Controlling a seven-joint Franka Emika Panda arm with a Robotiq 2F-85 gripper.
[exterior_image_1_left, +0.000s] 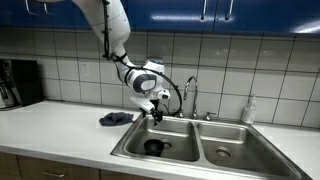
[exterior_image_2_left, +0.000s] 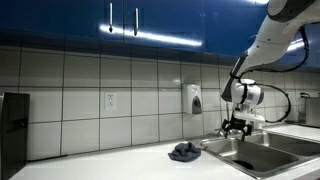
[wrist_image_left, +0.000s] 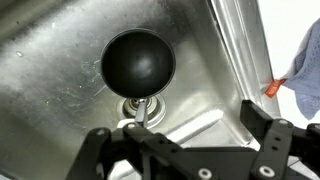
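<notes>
A small black bowl (wrist_image_left: 138, 63) lies in the left basin of the steel sink (exterior_image_1_left: 236, 158), beside the drain (wrist_image_left: 140, 108) in the wrist view. Above that basin hangs my gripper (exterior_image_1_left: 155, 114), open, its fingers (wrist_image_left: 264, 122) wide apart at the lower edge of the wrist view. Nothing sits between them, and the bowl is well below and apart from them. Exterior view 1 shows the bowl near the basin's front left.
A dark blue-grey cloth (exterior_image_1_left: 116, 118) lies crumpled on the counter (exterior_image_1_left: 50, 128) left of the sink. Behind the basins stand a faucet (exterior_image_1_left: 194, 95) and a soap bottle (exterior_image_1_left: 249, 110). A black appliance (exterior_image_1_left: 20, 82) is at the far left; the counter between is otherwise clear.
</notes>
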